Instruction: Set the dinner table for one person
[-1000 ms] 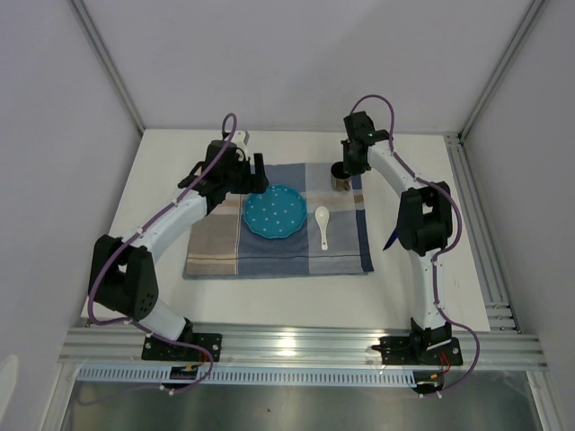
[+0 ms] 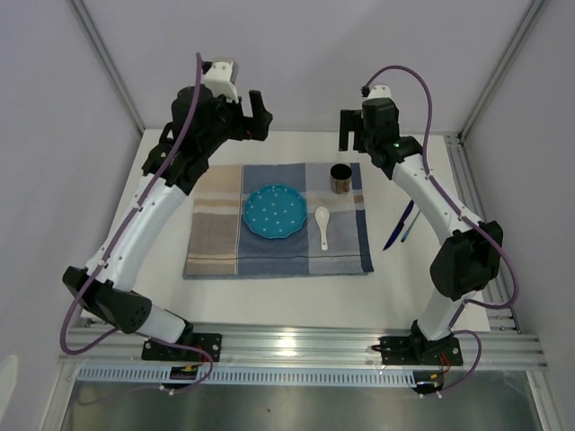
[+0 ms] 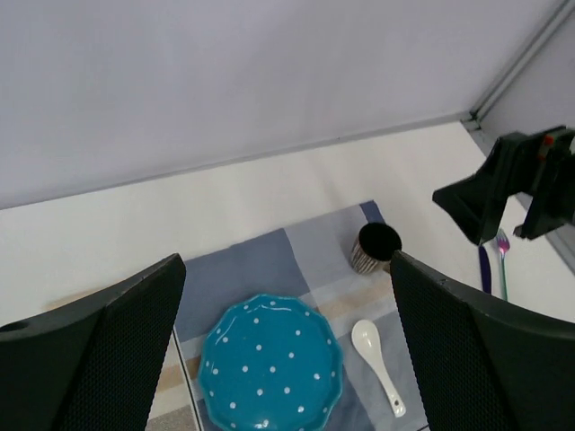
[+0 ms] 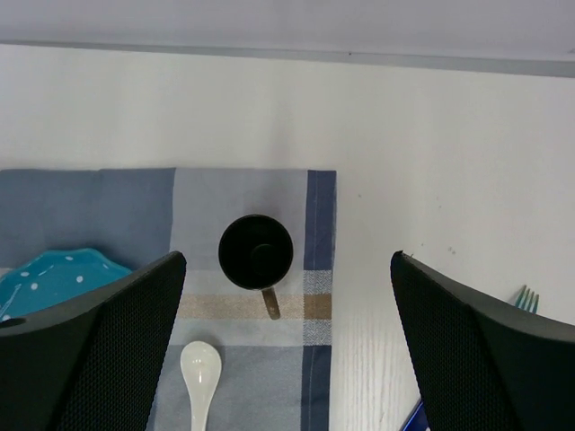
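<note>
A teal dotted plate lies on the striped placemat, with a white spoon to its right and a dark mug at the mat's back right, its handle toward the front in the right wrist view. A dark blue knife and a teal fork lie on the bare table right of the mat. My left gripper is raised above the back of the table, open and empty. My right gripper is raised behind and above the mug, also open and empty.
The white table is bare along the front, back and left of the mat. Grey walls and metal rails border it on the back and sides.
Both arms have risen away from the mat. My right gripper has left the mug, which stands in the same place; my left gripper has moved up from beside the plate.
</note>
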